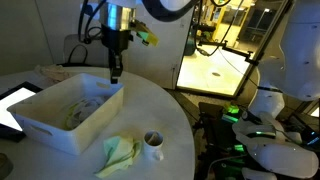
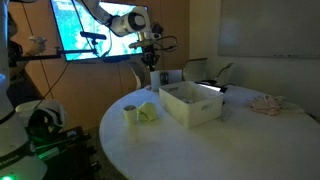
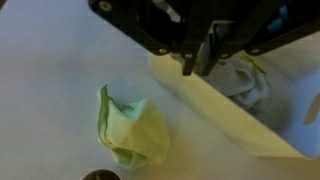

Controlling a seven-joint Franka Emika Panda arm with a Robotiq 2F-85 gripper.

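Note:
My gripper (image 1: pixel 115 75) hangs above the right end of the white box (image 1: pixel 100 118), with nothing seen dangling below it. In the wrist view the gripper has its fingers close together over the box's near wall (image 3: pixel 218 112); what lies between them is too dark to tell. A crumpled pale yellow-green cloth (image 1: pixel 121 152) rests on the table, outside the box and apart from the gripper. Inside the box lies bunched greyish-white cloth (image 3: pixel 240 82), with a yellowish strip next to it.
A mug (image 1: pixel 153 147) stands on the table to the right of the loose cloth. Beyond the box, a crumpled pinkish cloth (image 2: pixel 270 104) lies on the tabletop. A dark flat object (image 1: pixel 12 110) sits left of the box.

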